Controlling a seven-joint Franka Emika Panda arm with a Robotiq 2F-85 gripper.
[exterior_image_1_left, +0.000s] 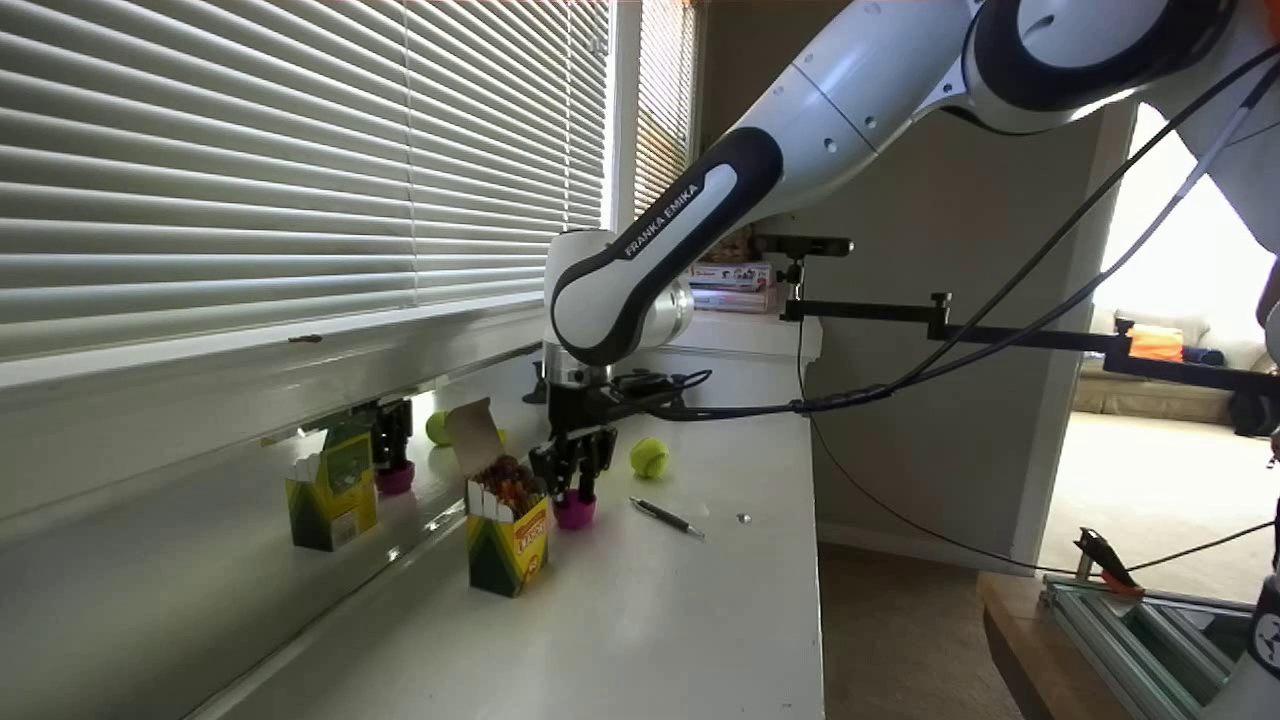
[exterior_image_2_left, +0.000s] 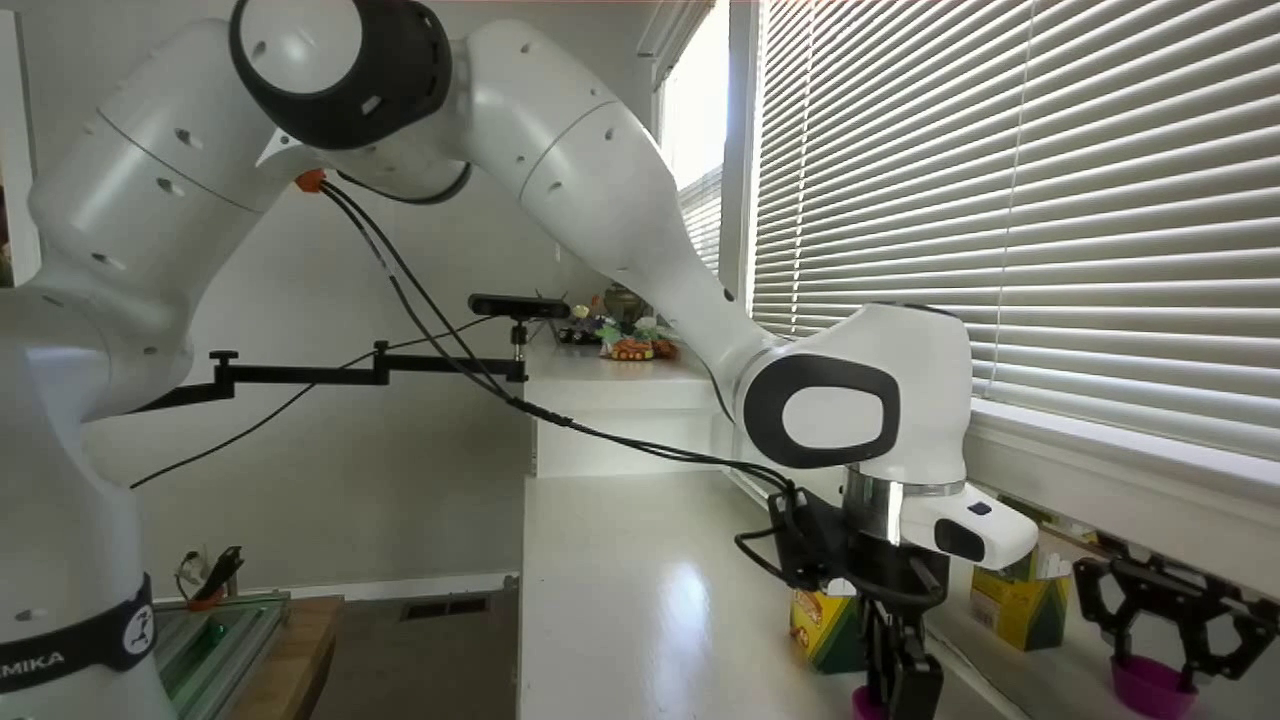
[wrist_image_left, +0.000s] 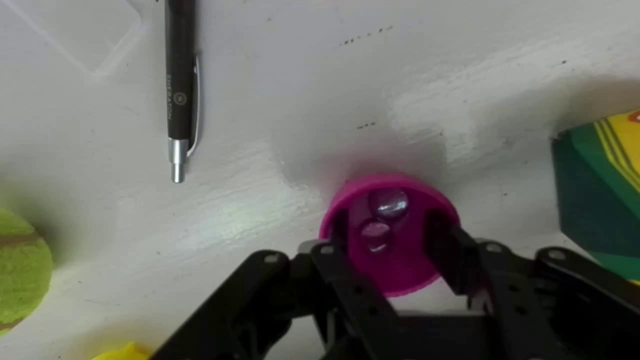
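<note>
A small pink cup stands on the white counter beside the crayon box. My gripper points down over it, open, its two fingertips apart and reaching inside the cup's rim at opposite sides. Two clear, round, glassy pieces lie in the cup between the fingers, apparently held by neither. From the side, the gripper's fingers drop into the cup's mouth. In exterior view 2 the cup is mostly hidden behind the gripper and cut by the lower edge.
The open crayon box stands close by on one side. A pen and a tennis ball lie on the other. A yellow thing barely shows. Reflections fill the glossy strip below the blinds. The near counter is clear.
</note>
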